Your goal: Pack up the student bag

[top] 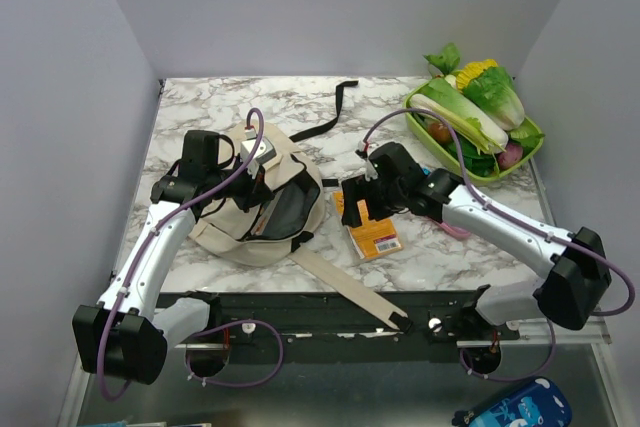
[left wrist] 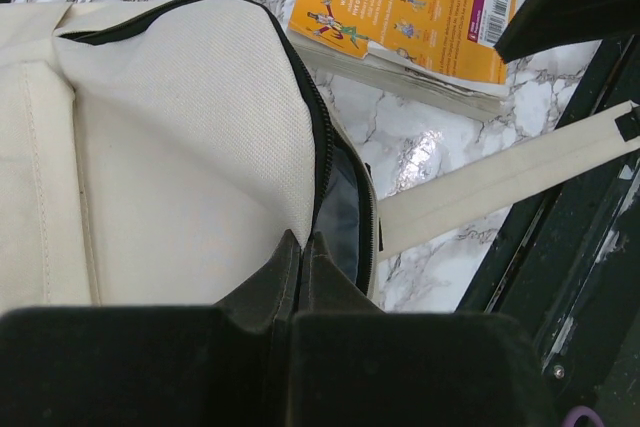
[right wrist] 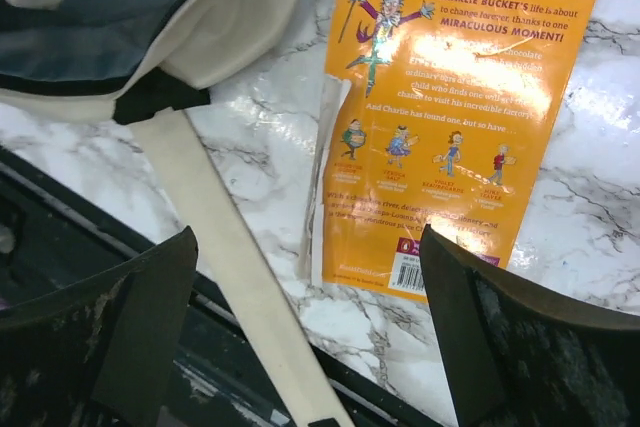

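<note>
The cream student bag (top: 235,232) lies on the left of the table, its dark grey main pocket (top: 286,209) gaping. At the pocket's zipped edge, my left gripper is shut on the bag's fabric, which is drawn up to its fingertips. An orange paperback book (right wrist: 440,137) rests closed, back cover up, just right of the bag. My right gripper (top: 364,213) stands open over the book, nothing held; the cover shows between and beyond its fingers. Mostly hidden under the right arm is a pink pencil case (top: 455,232).
A green basket (top: 537,147) of vegetables stands at the back right. One cream strap (top: 345,287) runs over the front table edge; a black strap (top: 322,129) lies behind the bag. A blue pouch (top: 520,409) sits in front, below the table.
</note>
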